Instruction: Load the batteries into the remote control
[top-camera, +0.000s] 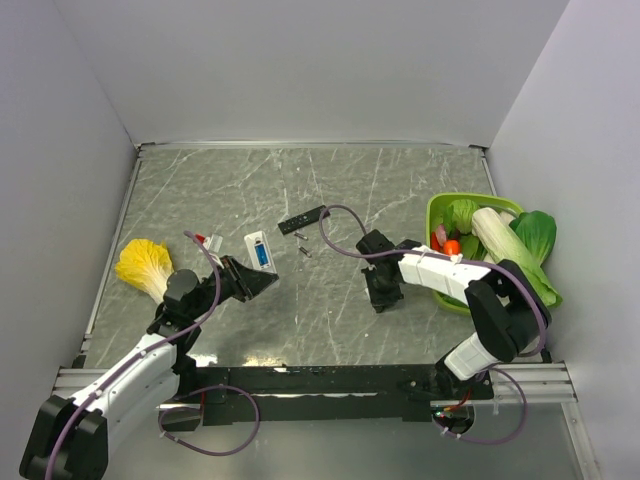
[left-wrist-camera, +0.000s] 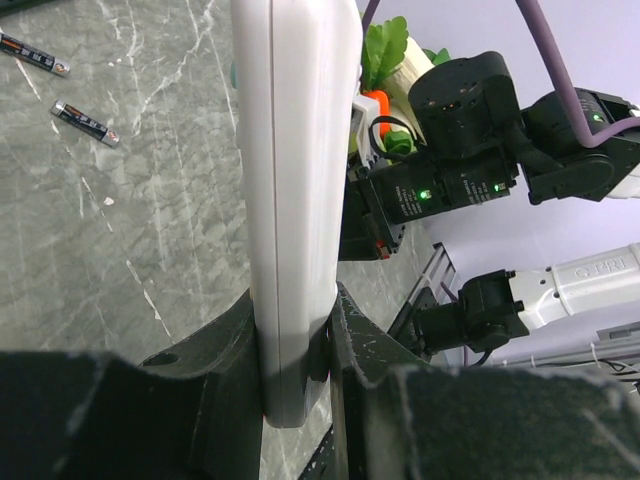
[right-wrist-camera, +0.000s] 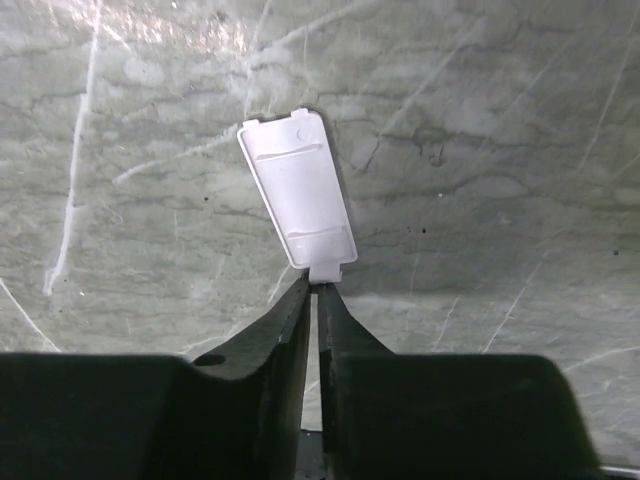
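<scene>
My left gripper is shut on a white remote control (left-wrist-camera: 298, 170), seen edge-on and upright in the left wrist view; from above its back shows the open battery bay, blue inside. A white battery cover (right-wrist-camera: 300, 190) lies flat on the table. At its small tab (right-wrist-camera: 324, 272) stand the fingertips of my right gripper, close together with a thin gap; whether the tab is between them is unclear. Two small batteries, one nearer (left-wrist-camera: 84, 124) and one farther (left-wrist-camera: 34, 54), lie loose on the table. The white remote control's battery bay is open.
A black remote (top-camera: 302, 220) lies behind the batteries. At the right stands a green basket (top-camera: 437, 212) of vegetables, under the right arm's reach. A yellow cabbage (top-camera: 143, 267) sits at the left. The table between the arms is clear except for the two batteries, the white battery cover and the black remote.
</scene>
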